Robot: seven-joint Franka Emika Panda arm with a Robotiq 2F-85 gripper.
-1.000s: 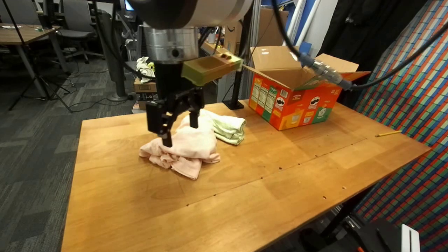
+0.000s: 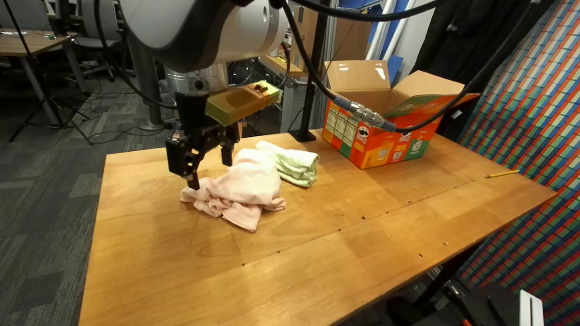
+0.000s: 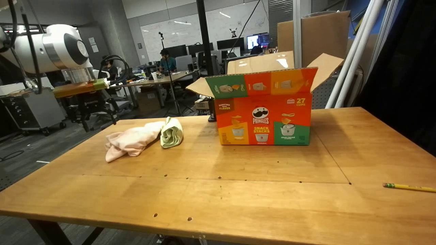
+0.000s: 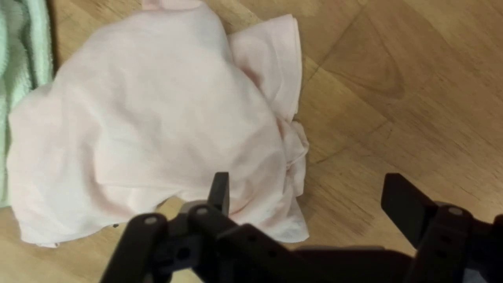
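Observation:
A crumpled pale pink cloth (image 2: pixel 247 182) lies heaped on the wooden table. Touching or close behind it is a folded light green towel (image 2: pixel 297 165), rolled up at its end in the second exterior view (image 3: pixel 171 132). My gripper (image 2: pixel 210 171) hangs above the pink cloth's left side, fingers pointing down and spread wide. From the wrist, the gripper is open with nothing held. One finger (image 4: pixel 219 191) overlaps the pink cloth (image 4: pixel 165 108) in view, while the other finger (image 4: pixel 408 207) is over bare wood. The green towel (image 4: pixel 23 61) shows at the upper left.
An open, bright Pringles carton (image 3: pixel 265 118) stands at the back of the table, flaps spread. A yellow pencil (image 2: pixel 501 174) lies near the far right edge. A black post (image 2: pixel 310 81) rises behind the table. The front and middle of the tabletop (image 2: pixel 326 261) are bare.
My arm and gripper have shifted left in the first exterior view, from over the pink cloth towards its left edge. The cloth, towel and carton look unmoved.

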